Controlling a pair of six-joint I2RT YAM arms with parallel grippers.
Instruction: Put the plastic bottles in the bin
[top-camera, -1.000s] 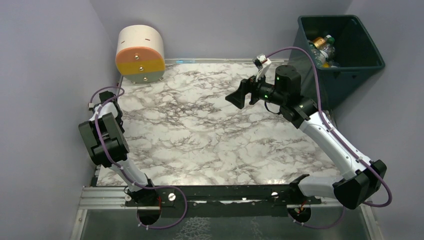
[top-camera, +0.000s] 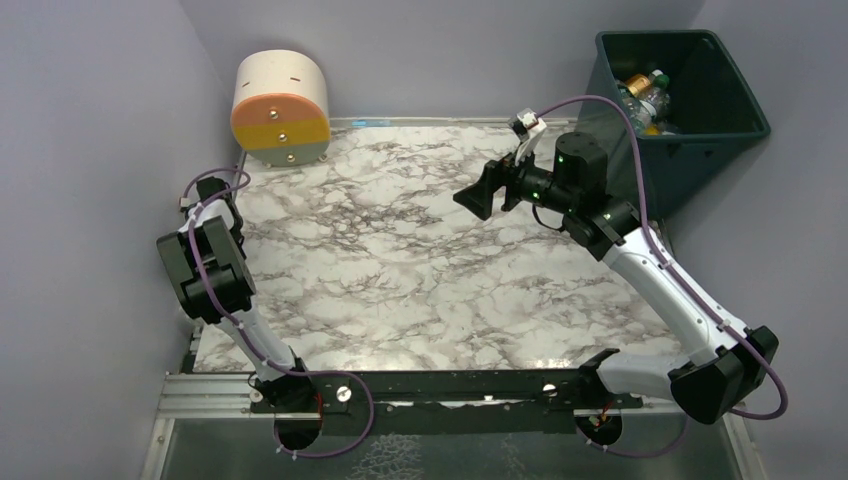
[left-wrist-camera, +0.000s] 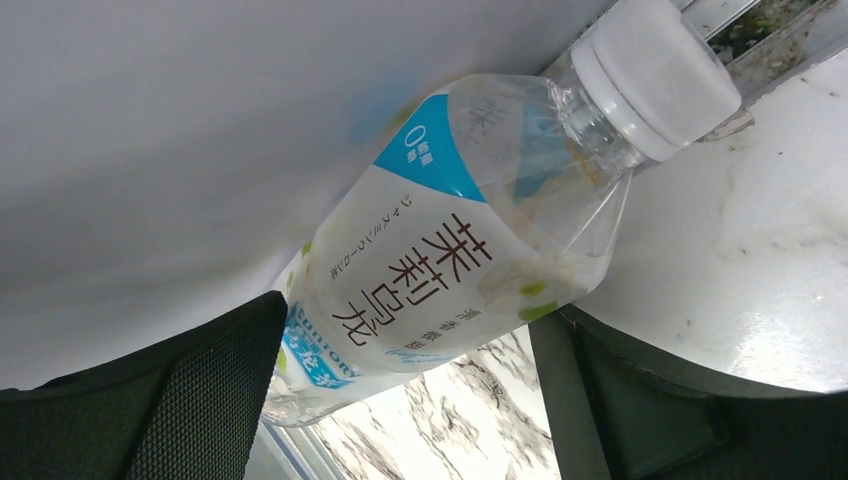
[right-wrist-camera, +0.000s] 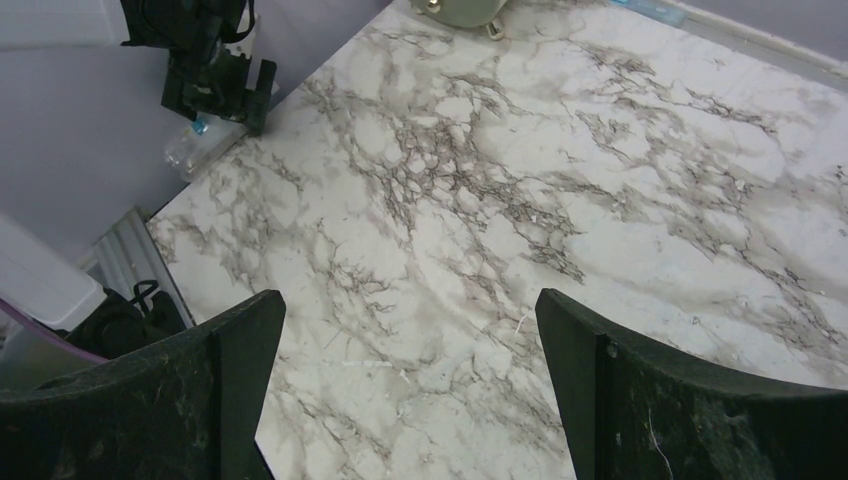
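Note:
A clear plastic bottle (left-wrist-camera: 420, 260) with a white and blue label and white cap lies against the left wall in the left wrist view. My left gripper is open around its body; the arm mostly hides it in the top view. The right wrist view also shows part of the bottle (right-wrist-camera: 195, 150). My right gripper (top-camera: 485, 205) stands open and empty over the right side of the table. The dark green bin (top-camera: 705, 135) at the back right holds several bottles.
A rounded cream container (top-camera: 280, 85) with coloured front stands at the back left. The middle of the marble table (top-camera: 390, 260) is clear.
The left arm has shifted very slightly at the left wall. My right arm has moved slightly to the right.

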